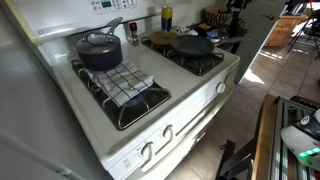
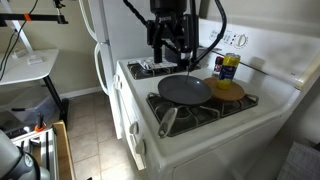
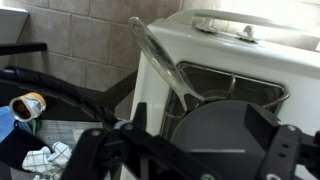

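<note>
A dark frying pan [image 2: 185,91] rests on the burner grate nearest exterior view 2, its metal handle [image 2: 168,121] reaching out past the stove's front. My gripper [image 2: 173,54] hangs above the pan, apart from it. In the wrist view the pan [image 3: 217,130] lies beneath the gripper, whose two fingers stand wide apart with nothing held between them. The pan's handle [image 3: 160,52] points up and left there.
At the other burners stand a dark lidded pot [image 1: 100,50] and a checked cloth [image 1: 123,80]. Behind the pan are a brown round item [image 2: 228,90] and a yellow-labelled container [image 2: 228,70]. Stove knobs [image 1: 167,132] line the front.
</note>
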